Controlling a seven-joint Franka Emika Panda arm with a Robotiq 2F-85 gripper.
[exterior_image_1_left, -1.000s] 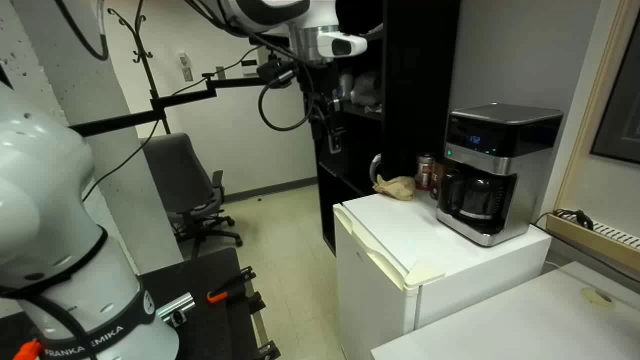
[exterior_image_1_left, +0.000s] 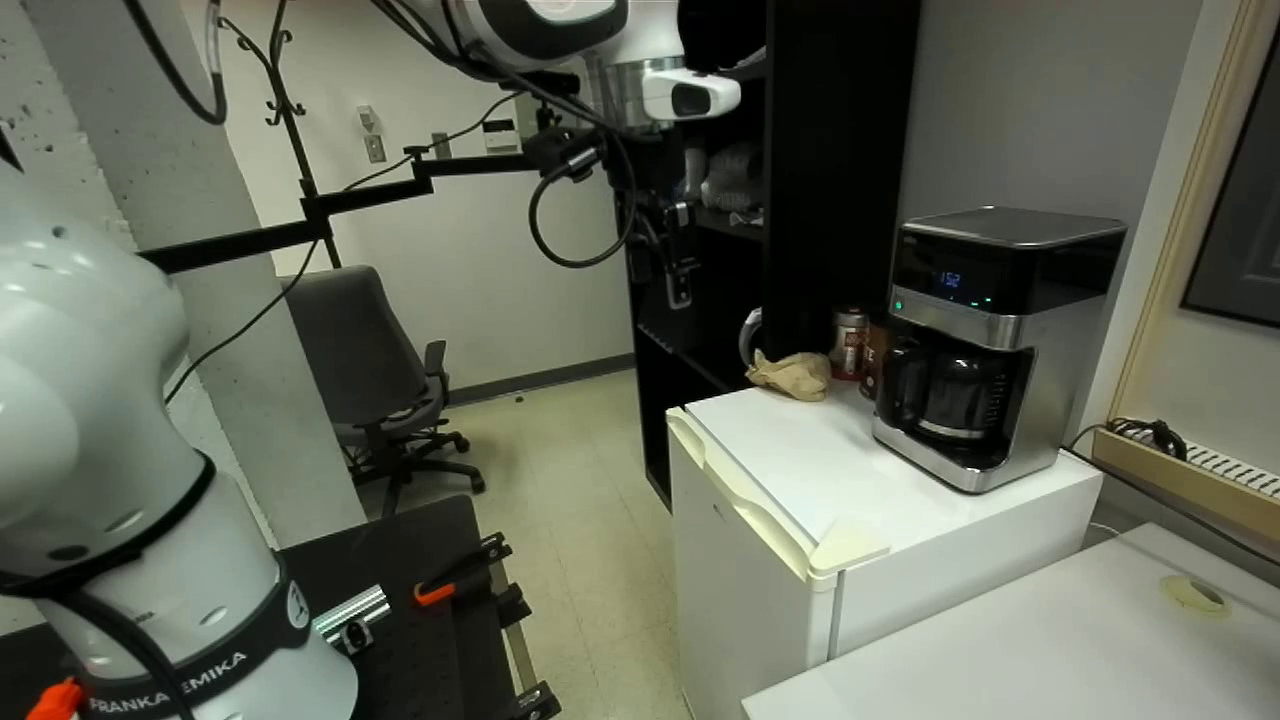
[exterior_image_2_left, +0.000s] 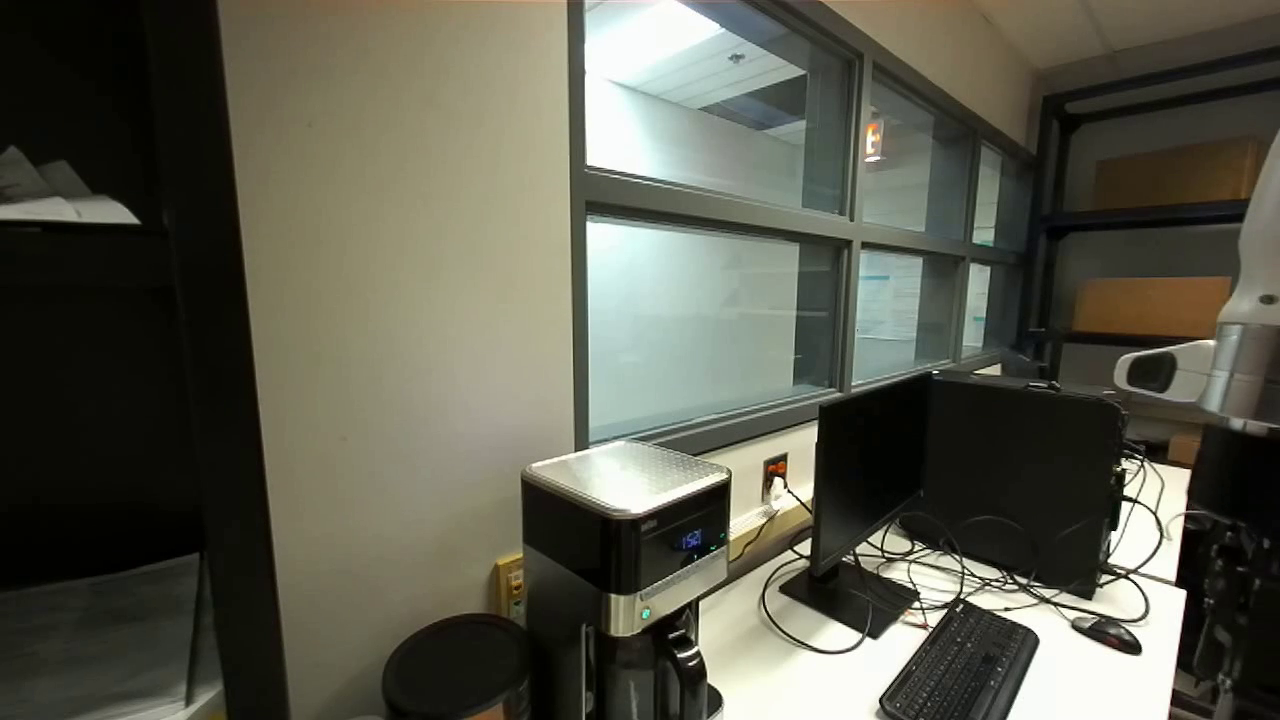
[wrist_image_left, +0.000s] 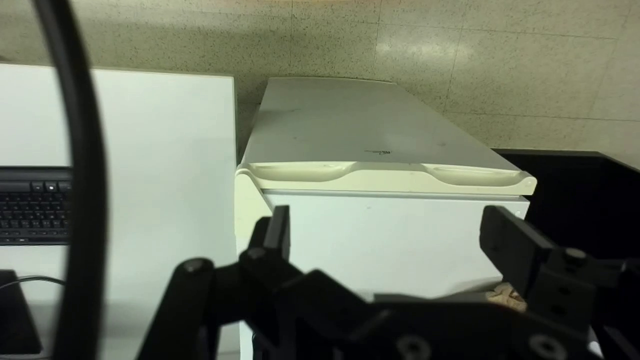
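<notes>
My gripper stands open, its two fingers wide apart with nothing between them. In exterior view 1 the gripper (exterior_image_1_left: 679, 294) hangs in the air, above and to the left of the white mini fridge (exterior_image_1_left: 750, 600). Seen from the wrist, the fridge top (wrist_image_left: 384, 240) shows through the gap between the fingers. A silver and black coffee maker (exterior_image_1_left: 1008, 348) with a lit display stands on the fridge, its glass carafe (exterior_image_1_left: 960, 390) inside. Near the fridge's back corner lies a crumpled tan bag (exterior_image_1_left: 794, 376), mostly hidden in the wrist view.
Tins (exterior_image_1_left: 848, 344) stand behind the bag, beside a tall black shelf (exterior_image_1_left: 840, 144). A white desk (wrist_image_left: 162, 180) adjoins the fridge and carries a keyboard (wrist_image_left: 33, 207). The front half of the fridge top is clear.
The arm's wrist and gripper have shifted very slightly to the right and down in exterior view 1. The objects on the fridge have not moved.
</notes>
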